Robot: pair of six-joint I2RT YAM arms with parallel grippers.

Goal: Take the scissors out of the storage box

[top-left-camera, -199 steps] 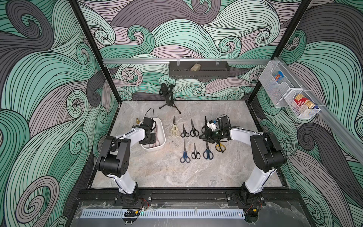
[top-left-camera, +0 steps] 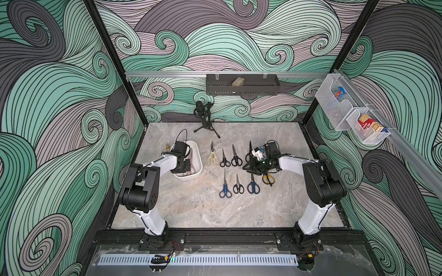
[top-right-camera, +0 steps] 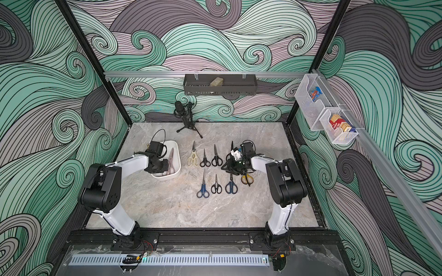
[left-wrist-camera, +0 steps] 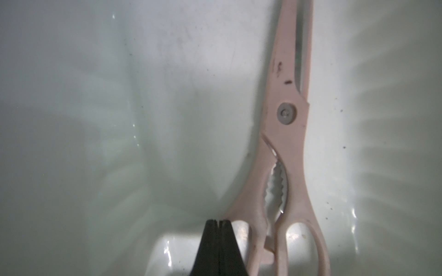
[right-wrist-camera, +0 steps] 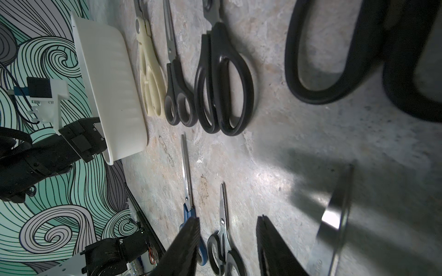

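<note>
The pink kitchen scissors (left-wrist-camera: pixel 287 133) lie in the white storage box (left-wrist-camera: pixel 193 115), handles toward the bottom of the left wrist view. My left gripper is shut, its two fingertips together with nothing between them. They appear just left of the scissors' left handle loop, partly covering its edge; whether they touch it I cannot tell. From above, the left arm's hand covers much of the box (top-left-camera: pixel 199 169). My right gripper stands open over the table, empty, with a pair of black-handled scissors on the tabletop visible between its fingers.
Several other scissors lie in two rows right of the box, among them cream ones (top-left-camera: pixel 212 159), blue ones (top-left-camera: pixel 225 191) and black ones (right-wrist-camera: pixel 225 78). A microphone on a tripod (top-left-camera: pixel 205 117) stands behind. The table's front is clear.
My left gripper has gone from open to shut. Its fingers missed the handle of the pink scissors in the storage box and came together empty. The box and left arm have shifted slightly up in the top left view.
</note>
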